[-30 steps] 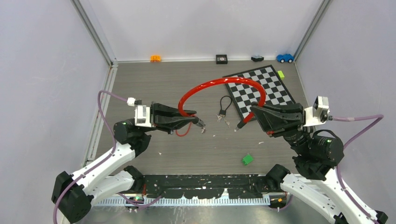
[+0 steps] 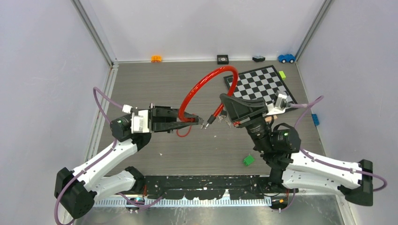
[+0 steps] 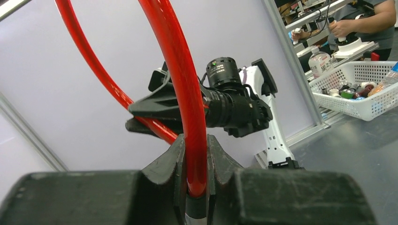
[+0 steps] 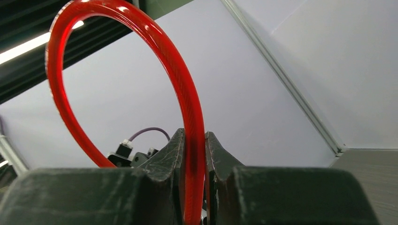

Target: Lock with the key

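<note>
A red tubular cable lock [image 2: 208, 77] arches between my two grippers. My left gripper [image 2: 196, 121] is shut on one end of it, with dark-and-metal end pieces sticking out past the fingers; in the left wrist view the tube [image 3: 192, 140] runs straight up from between the fingers. My right gripper [image 2: 224, 104] is shut on the other side of the tube [image 4: 192, 154], whose black-and-silver tip [image 2: 211, 119] sits close to the left end, small keys dangling around there. Whether the two ends touch is unclear.
A chessboard [image 2: 253, 82] lies at the back right, a green block [image 2: 248, 160] near the front, small toys along the back edge. A red loop [image 2: 183, 132] lies below my left gripper. The left and front middle of the table are mostly clear.
My right gripper has moved leftward with its end of the red lock, bringing the ends close and tightening the arch. My left gripper has stayed about in place.
</note>
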